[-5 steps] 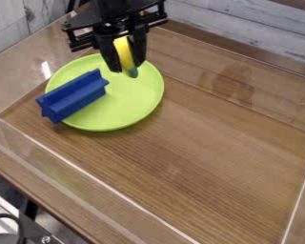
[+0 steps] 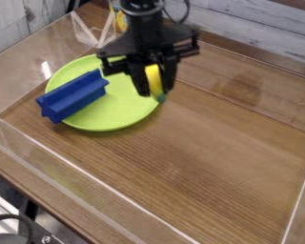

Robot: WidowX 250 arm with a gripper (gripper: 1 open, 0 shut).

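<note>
My dark gripper [image 2: 154, 82] is at the upper middle, shut on a yellow object [image 2: 154, 78] with some green on it, above the right side of a green plate [image 2: 117, 112]. A blue block [image 2: 73, 95] lies on the left part of the plate.
The wooden tabletop [image 2: 206, 181] is clear to the right and front. A pale wall [image 2: 251, 29] runs along the back, and a clear plastic rim edges the left side. A dark cable lies at the lower left, off the table.
My gripper has moved down and to the right, toward the camera, with the yellow object in it. The plate and blue block look unmoved.
</note>
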